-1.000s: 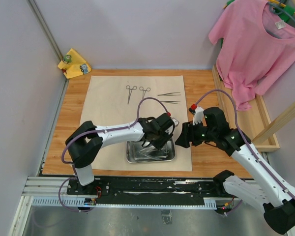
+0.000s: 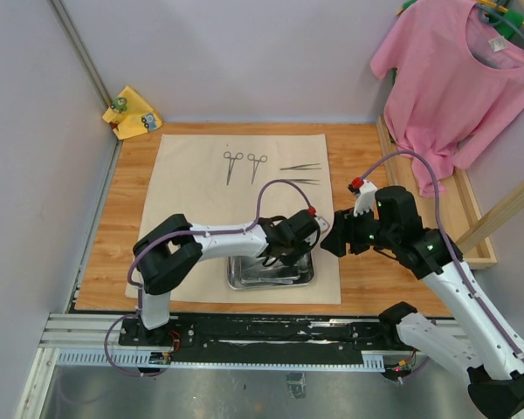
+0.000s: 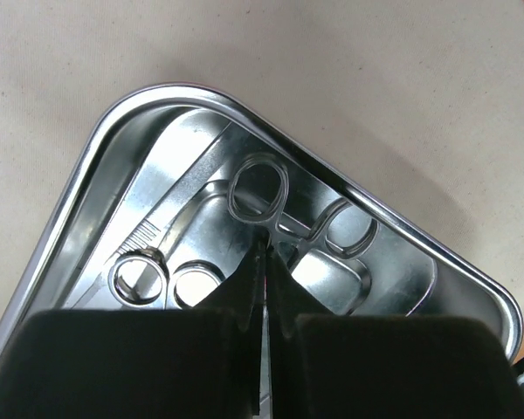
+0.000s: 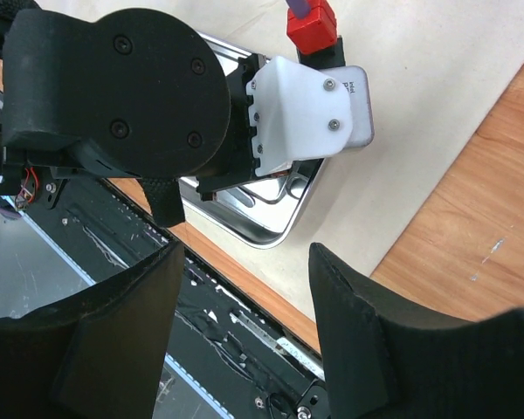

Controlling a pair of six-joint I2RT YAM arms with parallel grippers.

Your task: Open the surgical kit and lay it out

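The steel tray (image 3: 61, 218) lies on the cream cloth (image 2: 183, 175), holding ringed instruments (image 3: 279, 188) and flat ones. My left gripper is shut, its tips down at a ringed instrument near the tray's upper side; whether they touch it is unclear. My right gripper stands part open just right of the tray, nothing between its fingers, facing the left arm. On the back of the cloth lie two scissor-like instruments (image 2: 230, 157) side by side and two tweezers (image 2: 299, 167) to their right.
A pink shirt (image 2: 454, 78) hangs at the back right above a wooden frame (image 2: 467, 205). A yellow patterned cloth (image 2: 131, 113) is at the back left. The cloth's middle behind the tray is clear; the table's front edge is close to the tray.
My left gripper has shifted slightly right over the tray. Its fingers have just closed without catching the ringed instrument near the tray's upper side. My right arm has moved a little right and toward the back.
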